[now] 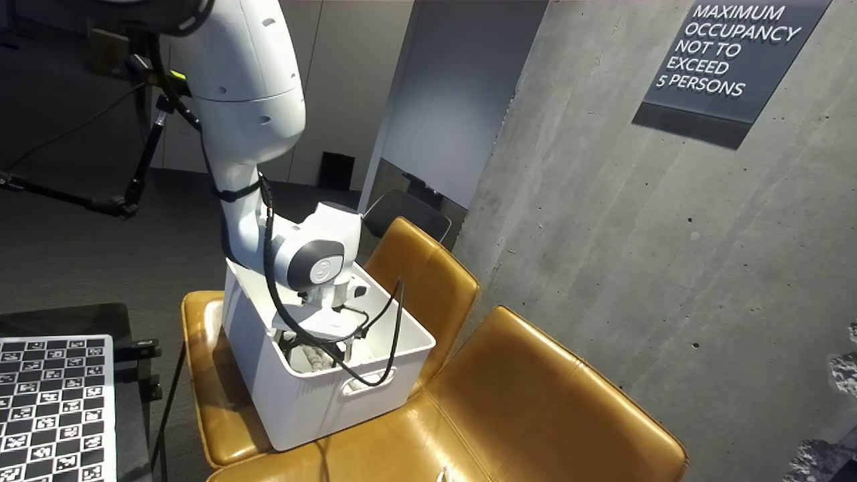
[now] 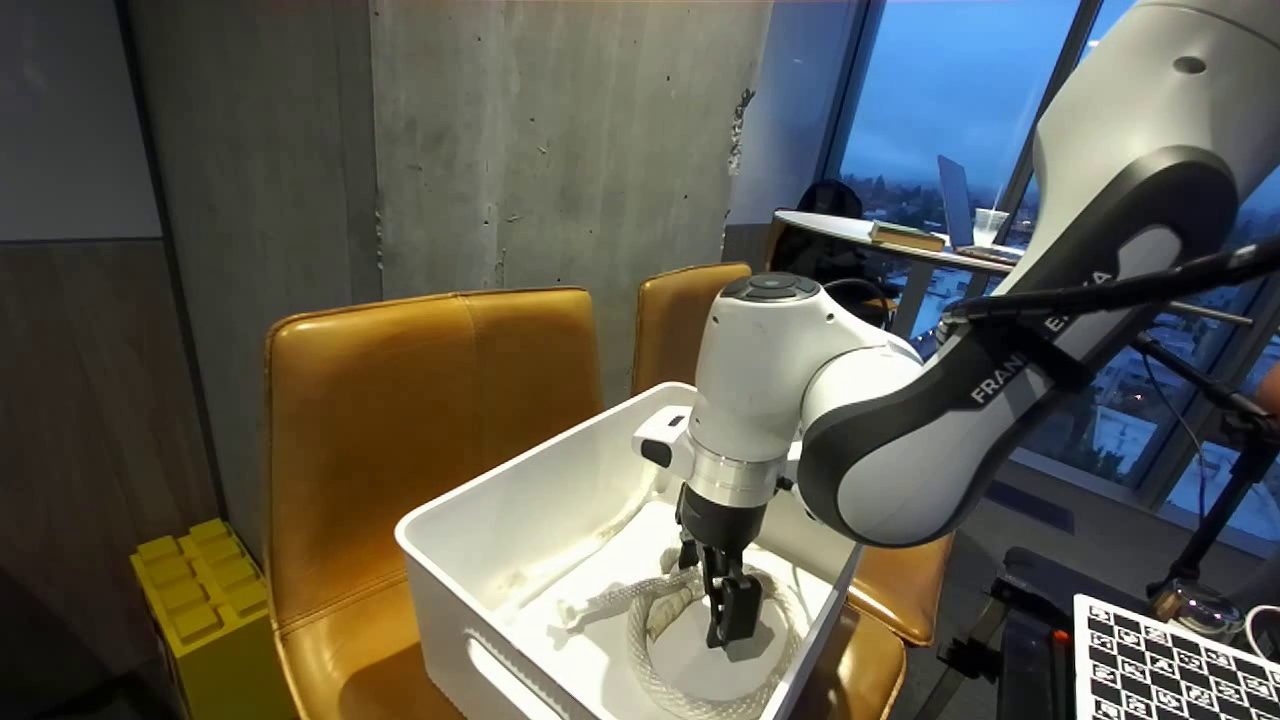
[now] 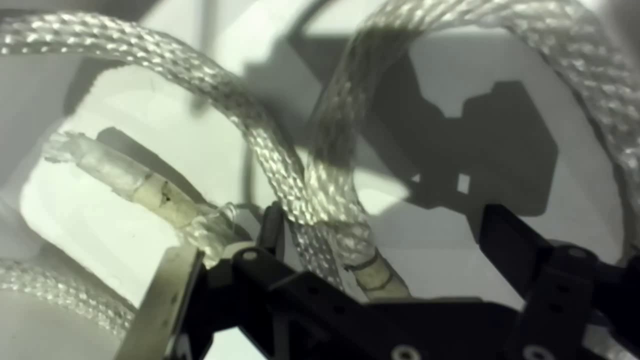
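A white braided rope (image 2: 686, 700) lies loosely looped on the floor of a white bin (image 2: 477, 518). Inside the bin, my gripper points down over the rope with its fingers apart. In the wrist view, one taped rope end (image 3: 376, 277) shows between the two fingers, partly hidden by the gripper body. Another frayed, taped end (image 3: 157, 195) lies left of the left finger. Nothing appears clamped. Whether the fingers touch the rope is unclear. Most of the gripper is hidden by the arm and cables in exterior view 1.
The bin stands on a tan chair (image 1: 207, 393), its high walls close around the hand. Another tan chair (image 1: 554, 393) sits beside it. A black cable (image 1: 277, 297) hangs from the arm over the bin's rim. A checkered board (image 1: 56, 410) lies to the left.
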